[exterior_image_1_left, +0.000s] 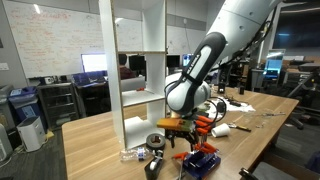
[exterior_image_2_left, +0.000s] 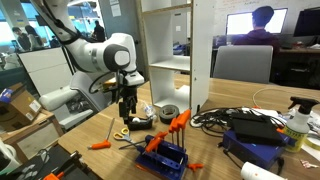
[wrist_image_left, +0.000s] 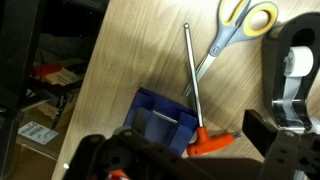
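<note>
My gripper stands open, pointing down over the table, with nothing held. Beneath it, in the wrist view, lies a tool with an orange handle (wrist_image_left: 212, 143) and a thin metal shaft (wrist_image_left: 192, 65), beside a blue bin (wrist_image_left: 147, 103). Grey-and-yellow scissors (wrist_image_left: 232, 27) and a black tape dispenser (wrist_image_left: 275, 70) lie toward the top and right of that view. From the second exterior view, the gripper (exterior_image_2_left: 129, 114) hangs above the table behind the bin (exterior_image_2_left: 165, 148). Upright orange-handled tools (exterior_image_2_left: 180, 123) rise from the bin area.
A tape roll (exterior_image_2_left: 168, 111) sits near the white shelf (exterior_image_2_left: 201, 45). Black cables (exterior_image_2_left: 215, 119), a black device (exterior_image_2_left: 256, 128) and a spray bottle (exterior_image_2_left: 298, 119) occupy the right side. Bare tabletop (exterior_image_1_left: 90, 145) shows left of the shelf in the first exterior view.
</note>
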